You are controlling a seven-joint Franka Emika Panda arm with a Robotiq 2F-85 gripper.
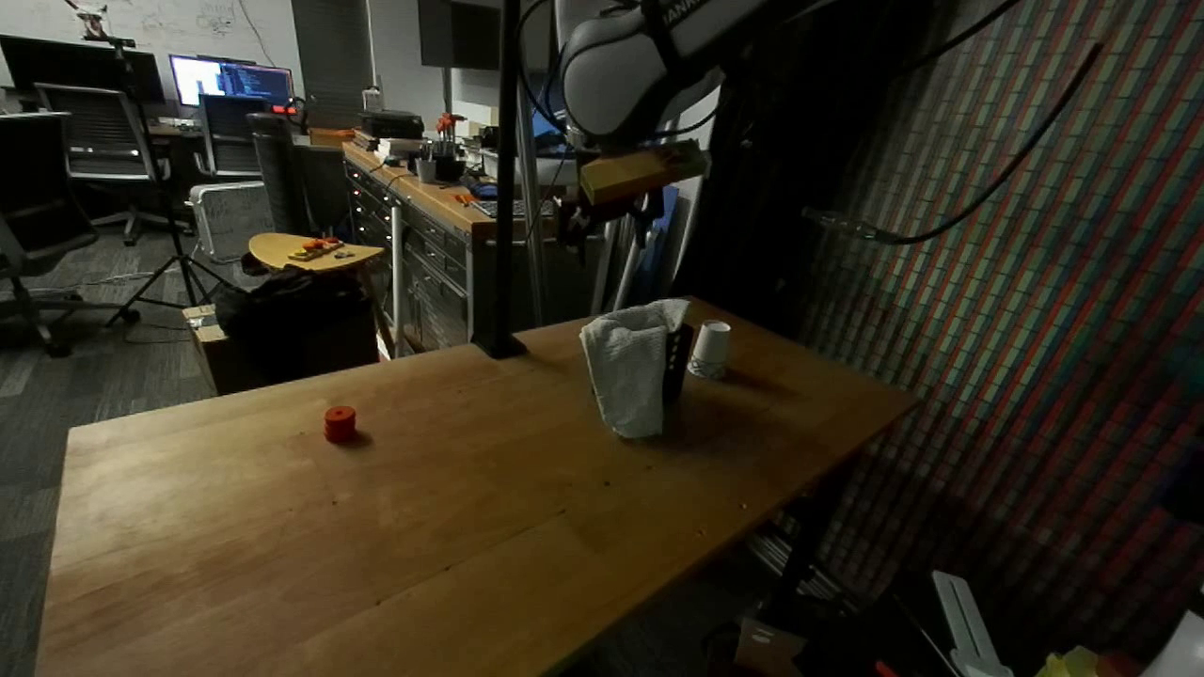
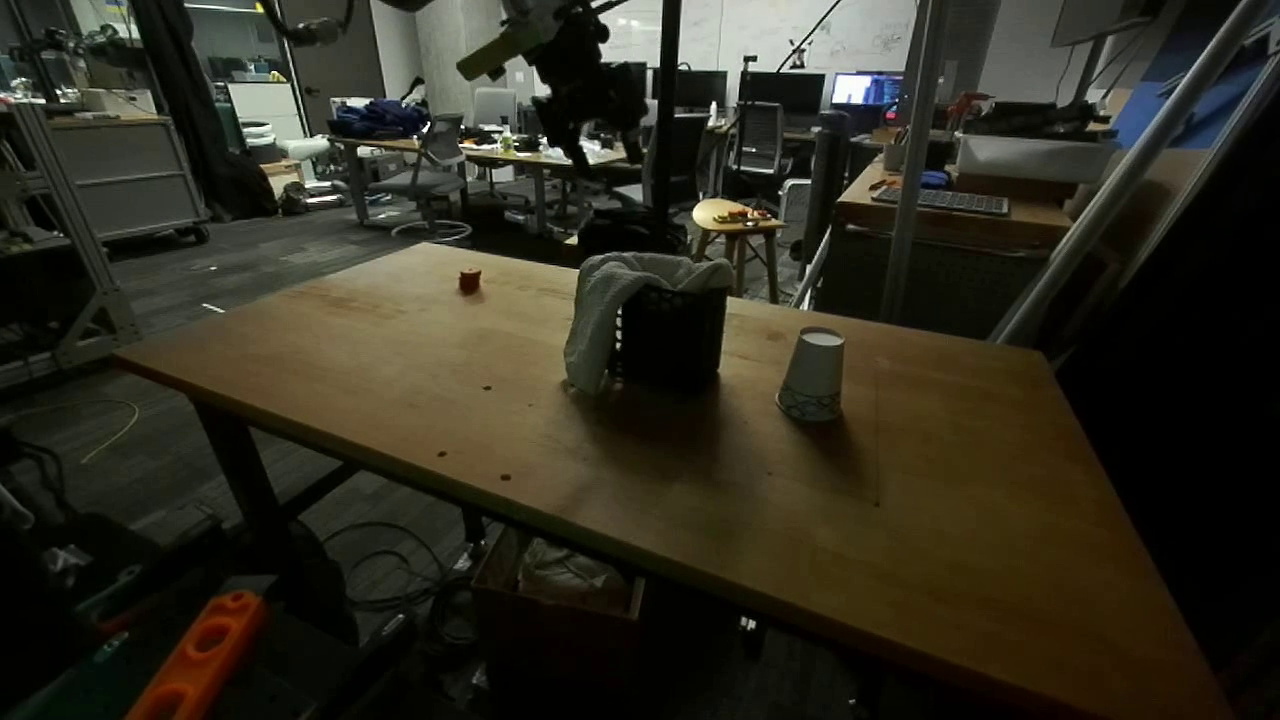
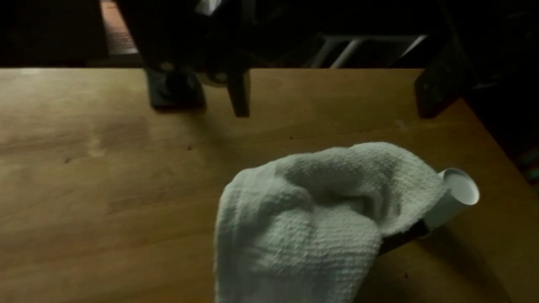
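A pale towel (image 1: 627, 367) drapes over a black basket (image 2: 672, 336); part lies inside it, and one end hangs down the side to about table level. High above the basket in exterior view 1 is my gripper (image 1: 612, 235), clear of the cloth. The wrist view shows its two fingers (image 3: 239, 93) spread wide with nothing between them, so the gripper is open. Below them the towel (image 3: 298, 227) covers most of the basket, leaving only a dark piece of rim in sight.
A white paper cup (image 2: 813, 374) stands upside down beside the basket. Far off on the table (image 1: 451, 530) sits a small red cylinder (image 1: 340, 424). A black post (image 1: 507, 226) rises at the back edge. The front and left tabletop is clear.
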